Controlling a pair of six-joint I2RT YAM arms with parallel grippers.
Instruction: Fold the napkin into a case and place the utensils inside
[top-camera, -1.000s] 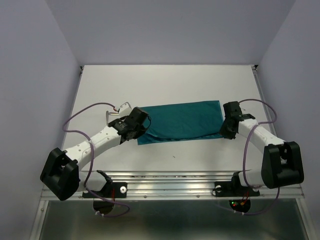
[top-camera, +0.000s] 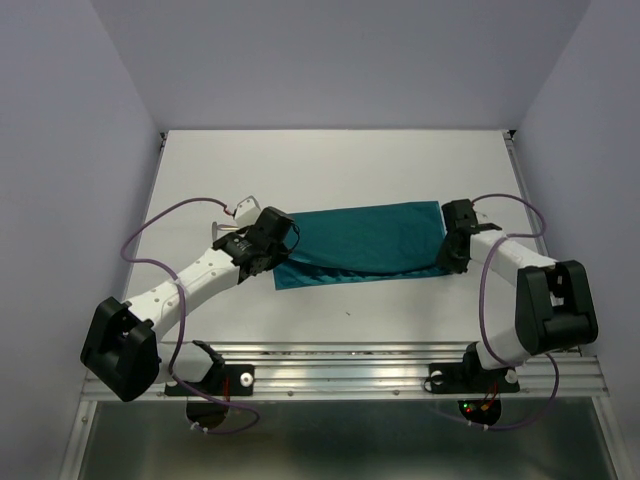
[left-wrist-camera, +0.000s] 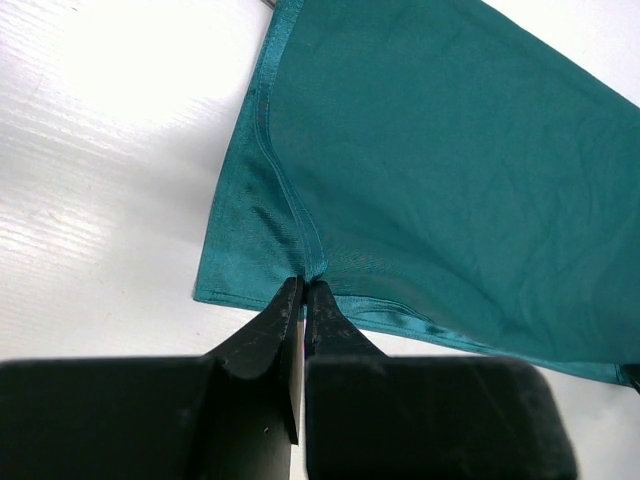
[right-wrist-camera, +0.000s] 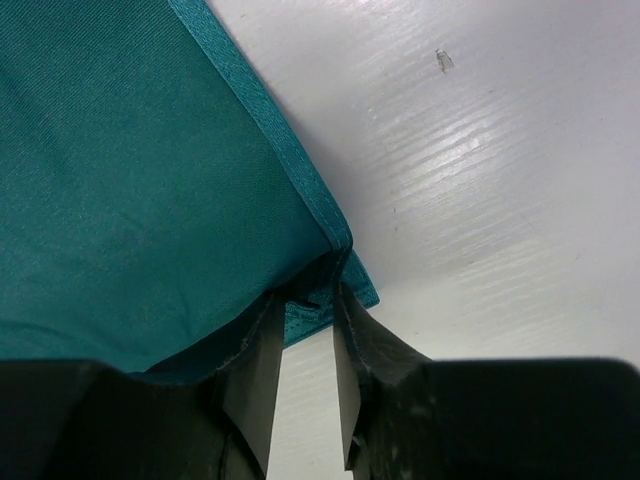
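Observation:
The teal napkin (top-camera: 370, 235) lies as a wide strip across the middle of the table, its front part doubled over in a fold. At its left end, my left gripper is shut on the hemmed edge of the upper layer, just above the front border of the layer below. My right gripper stands partly open at the opposite front corner, fingertips either side of the folded hem, low over the cloth. Slim metallic utensils (top-camera: 215, 230) show left of the napkin, mostly hidden by the left arm.
White table surface (top-camera: 330, 165) is clear behind the napkin and in front of it. A small dark mark (right-wrist-camera: 444, 61) shows on the table near the napkin. Purple cables (top-camera: 182, 310) loop beside both arms.
The left gripper has moved slightly at the napkin's left end. My right gripper has shifted a little to the left, onto the napkin's right front corner. The napkin looks nearly unchanged.

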